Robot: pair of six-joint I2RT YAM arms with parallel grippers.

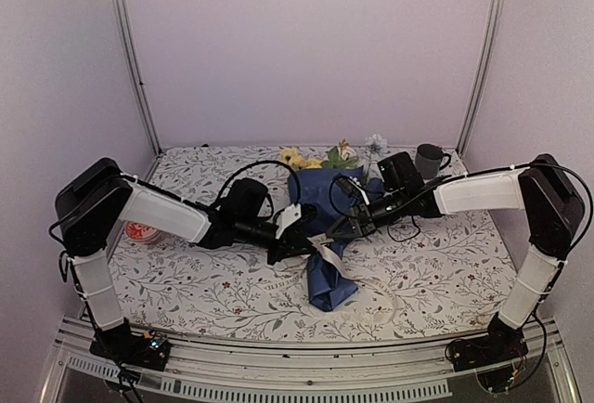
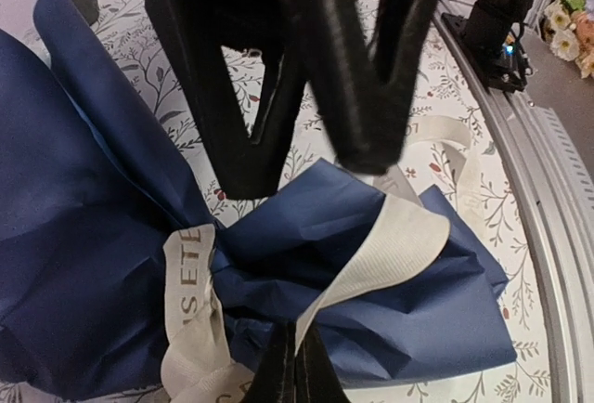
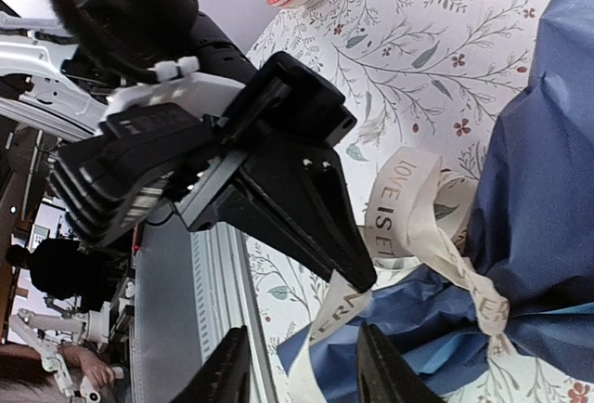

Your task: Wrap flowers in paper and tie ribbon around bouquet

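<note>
The bouquet lies with its yellow and white flowers (image 1: 292, 157) at the back, wrapped in dark blue paper (image 1: 325, 289) that narrows at the middle. A cream printed ribbon (image 3: 406, 199) loops around that narrow waist. My left gripper is shut on a strand of ribbon, lifted above the lower wrapping. Close by on the right, my right gripper stands part open over the paper; no ribbon shows caught between its fingers. Its two dark fingers (image 2: 249, 166) also appear above the ribbon in the left wrist view. Part of the ribbon around the waist is hidden in the top view.
A dark mug (image 1: 430, 160) stands at the back right. To the left sits a red and white bowl (image 1: 141, 232), partly behind the left arm. A loose ribbon tail (image 1: 382, 296) curves over the patterned cloth at front right. The front cloth is otherwise clear.
</note>
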